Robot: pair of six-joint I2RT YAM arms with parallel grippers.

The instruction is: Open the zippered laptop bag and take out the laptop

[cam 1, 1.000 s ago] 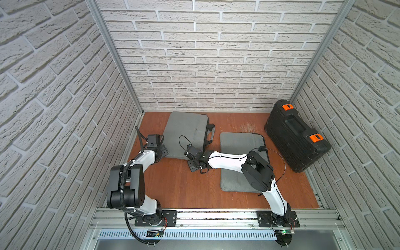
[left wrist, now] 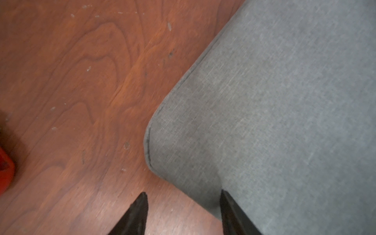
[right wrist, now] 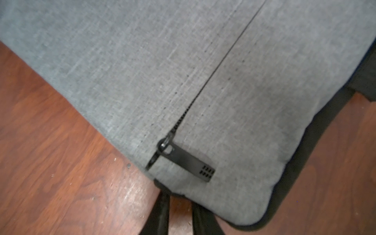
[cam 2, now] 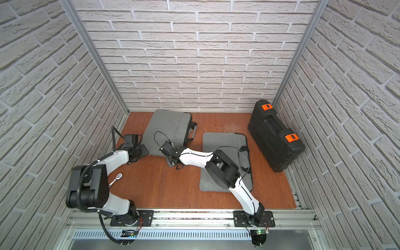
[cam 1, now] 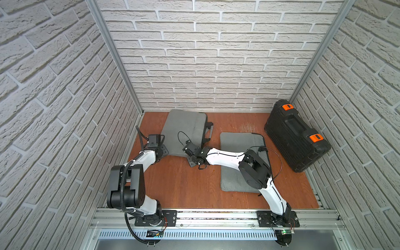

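A grey fabric bag (cam 1: 183, 129) with a dark handle lies at the back left of the table. In the right wrist view its zip line crosses the cloth, and the black zip pull (right wrist: 188, 160) lies flat near the front edge. My right gripper is at that edge, fingers parted, with bare table showing between them. At the bag's front-left corner, my left gripper stands open; its right finger (left wrist: 235, 215) overlaps the bag's edge in view, and I cannot tell whether it touches. No laptop shows.
A second grey bag (cam 1: 235, 143) lies to the right, partly under my right arm. Beyond it stands a black case (cam 1: 295, 135) with orange latches. A silver ratchet wrench (cam 2: 118, 176) is beside the left arm. The front middle of the table is clear.
The back-left bag has slid slightly toward the back wall, and my right gripper has shifted the same way. My left arm has stayed nearly still.
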